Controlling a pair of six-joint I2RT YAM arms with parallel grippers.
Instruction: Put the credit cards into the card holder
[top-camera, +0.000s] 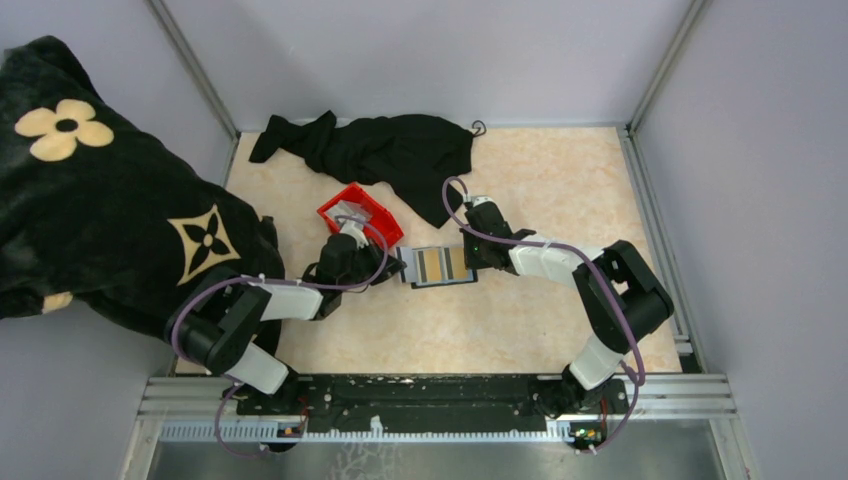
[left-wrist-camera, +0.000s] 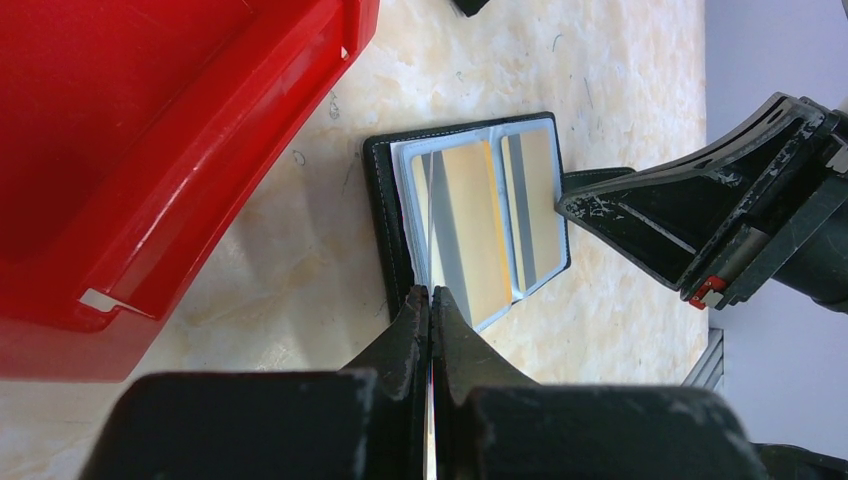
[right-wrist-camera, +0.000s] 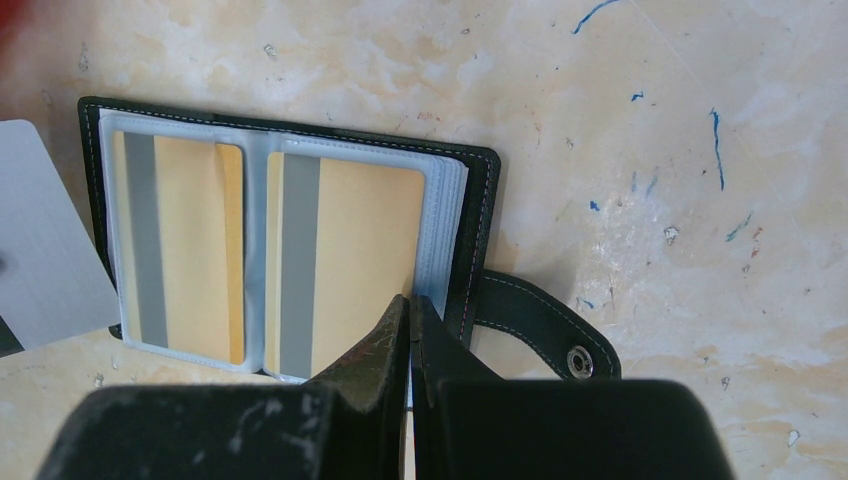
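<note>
The open black card holder (top-camera: 437, 266) lies mid-table, tan, grey-striped cards in clear sleeves (right-wrist-camera: 345, 250). My left gripper is shut on a thin card, seen edge-on in the left wrist view and as a pale card (right-wrist-camera: 45, 235) at the left of the right wrist view, beside the holder's left end. My right gripper is shut at the holder's right sleeve edge; nothing shows between its fingers.
A red tray (top-camera: 388, 226) with pale items sits behind my left gripper. Black cloth (top-camera: 390, 150) lies at the back, a large dark plush item (top-camera: 110, 220) at the left. The front and back-right of the table are clear.
</note>
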